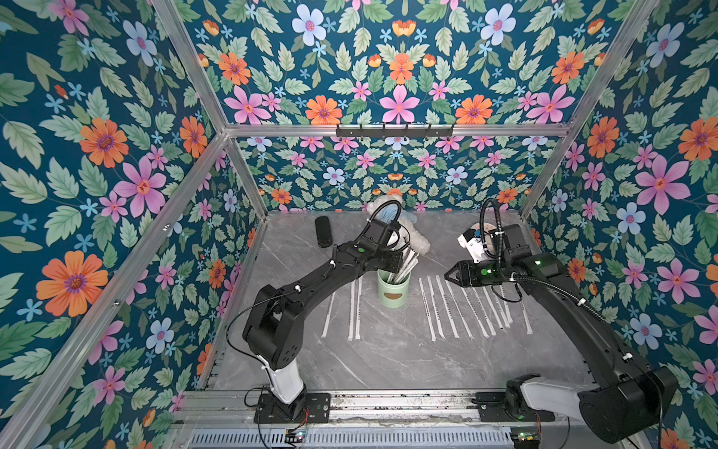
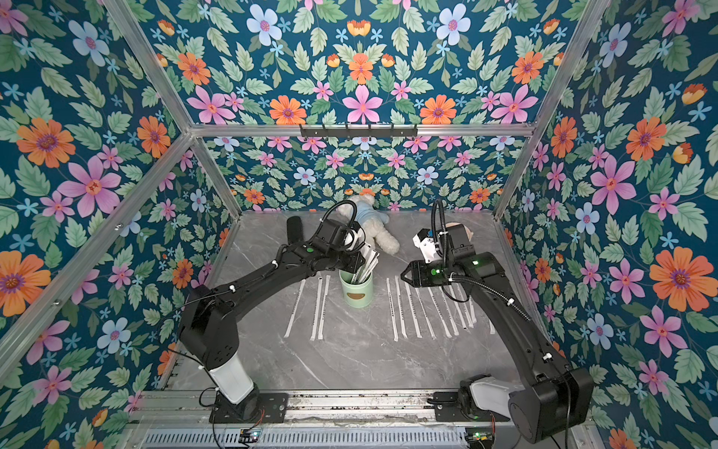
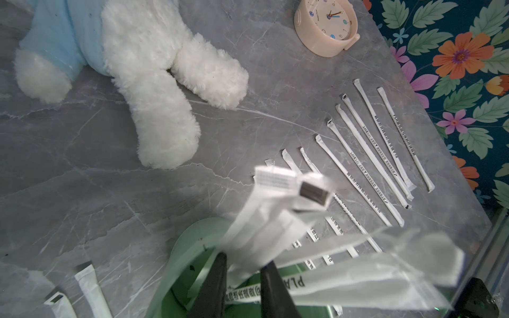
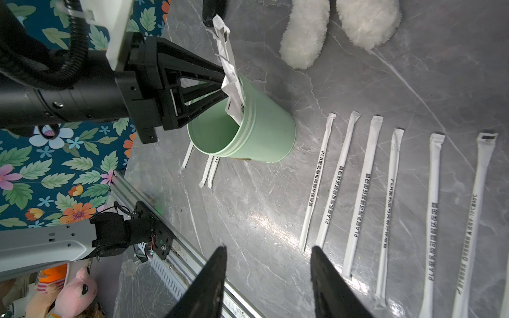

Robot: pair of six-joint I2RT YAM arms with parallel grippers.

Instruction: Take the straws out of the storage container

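Observation:
The green storage container [image 1: 392, 294] stands mid-table with several paper-wrapped straws [image 3: 275, 212] poking out of its top. My left gripper is at the mouth, its fingertips among the straws; whether it grips any is unclear. My right gripper hangs open to the right of the container, above wrapped straws [image 4: 362, 196] lying in a row on the table, with nothing visible between its fingers. A few more straws [image 2: 296, 307] lie left of the container.
A plush toy [image 3: 159, 111] lies behind the container. A pink clock [image 3: 323, 26] stands at the back right, a dark oblong object [image 1: 323, 230] at the back left. The front of the grey table [image 1: 389, 366] is clear.

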